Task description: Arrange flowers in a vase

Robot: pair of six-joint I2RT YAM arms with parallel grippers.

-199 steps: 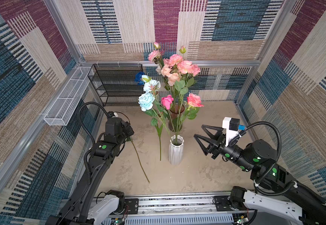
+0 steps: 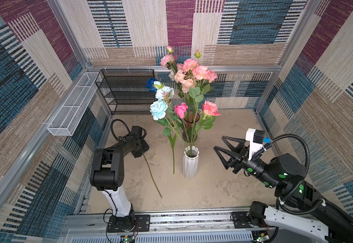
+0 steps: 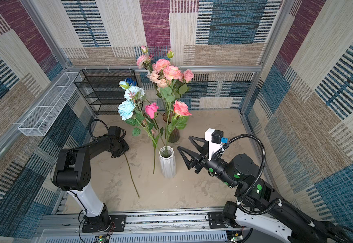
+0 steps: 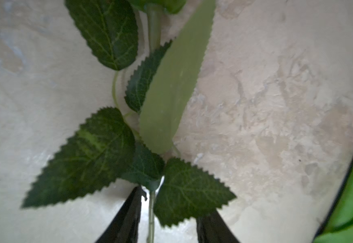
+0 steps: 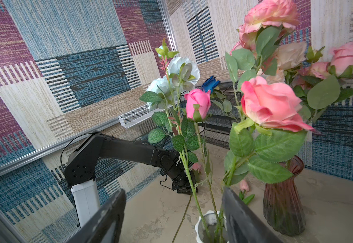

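A white ribbed vase at table centre holds light blue, magenta and coral flowers. Behind it, a pink glass vase holds pink roses. My left gripper points down at a loose leafy stem on the table's left; the stem runs between its fingers, which are partly hidden by leaves, so its grip is unclear. My right gripper stands open and empty right of the white vase, above the table.
A black wire rack stands at the back left, with a white mesh basket on the left rail. Another stem lies left of the white vase. The front centre of the table is clear.
My left arm has swung into a bent pose, its gripper lower over the loose stem. My right gripper has shifted slightly right. The vases look unchanged.
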